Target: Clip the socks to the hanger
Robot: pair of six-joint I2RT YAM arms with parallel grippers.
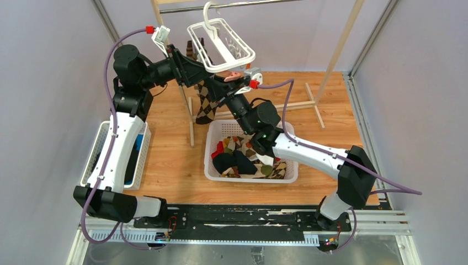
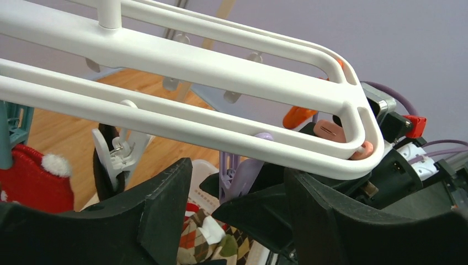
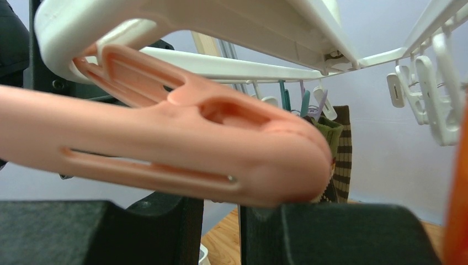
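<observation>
The white hanger [image 1: 246, 56] hangs turned at an angle above both grippers. My left gripper is open beneath its near rail, with a wide gap between its fingers. Seen through that gap is a purple clip [image 2: 246, 175], and my right gripper [image 1: 217, 90] appears shut on it from the far side. A pink clip [image 3: 221, 138] blocks much of the right wrist view, hiding that hold. A checkered sock [image 1: 205, 106] hangs below the grippers. From a teal clip [image 2: 21, 124] hangs a red sock [image 2: 38, 182] with a white pompom.
A white basket [image 1: 207, 160] of loose socks stands on the wooden table below. Another white bin [image 1: 144, 149] is at the left. White clips [image 3: 436, 96] and an orange clip [image 2: 298, 117] dangle from the hanger. The wooden rack [image 1: 343, 41] stands behind.
</observation>
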